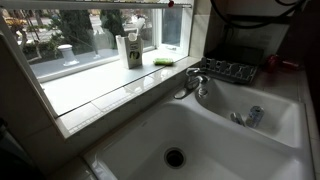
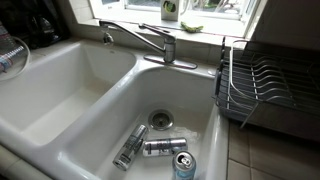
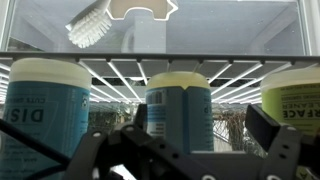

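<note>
In the wrist view my gripper is open, its dark fingers set wide apart along the lower part. A bottle with a pale top and blue-green label (image 3: 180, 105) appears in line with the gap; I cannot tell how far off it is. To the left stands a blue bottle (image 3: 45, 115), to the right a yellow-green bottle (image 3: 292, 100). Behind them runs a white wire rack (image 3: 235, 75). Neither exterior view shows the gripper clearly.
A double white sink (image 2: 75, 110) holds several cans (image 2: 165, 147) in one basin. The faucet (image 2: 165, 42) rises behind it, and a dish rack (image 2: 275, 85) stands on the right. On the sill is a carton (image 1: 130, 50). A white brush (image 3: 90, 25) lies above the bottles.
</note>
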